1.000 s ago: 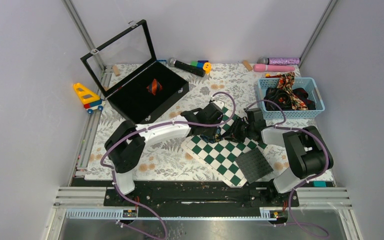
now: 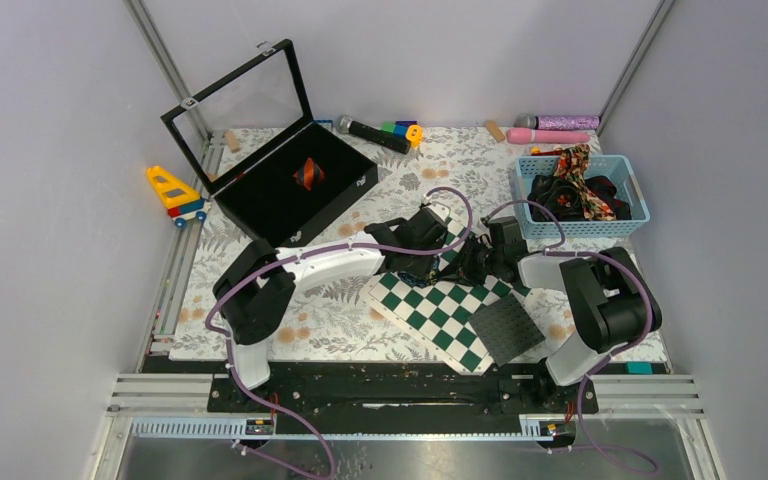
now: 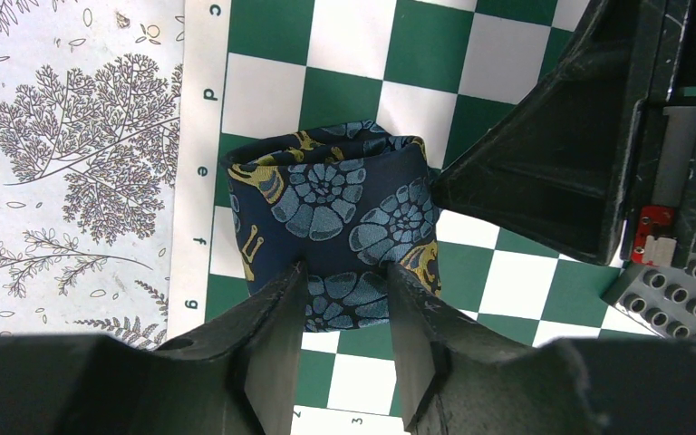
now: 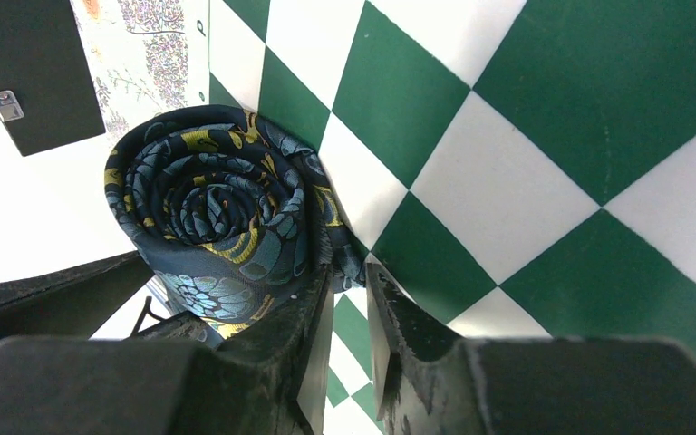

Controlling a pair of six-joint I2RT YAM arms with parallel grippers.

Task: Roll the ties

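Note:
A dark navy tie with blue flowers and yellow leaves is wound into a thick roll on a green-and-white checkered board. In the left wrist view its side, the rolled tie, faces me. My left gripper is shut on it. A short flat tail runs off the roll; the right wrist view has its end between the fingertips of my right gripper. Only a narrow gap separates those fingertips, and whether they press on the cloth is unclear. From above, both grippers mostly cover the roll.
An open black box at the back left holds an orange-and-dark rolled piece. The blue basket at the right contains more cloth. A dark studded plate lies on the board's right part. Microphones and toys line the back edge.
My right gripper has shifted slightly left, toward the roll. The board and dark plate have slid slightly left too. My left arm is almost still.

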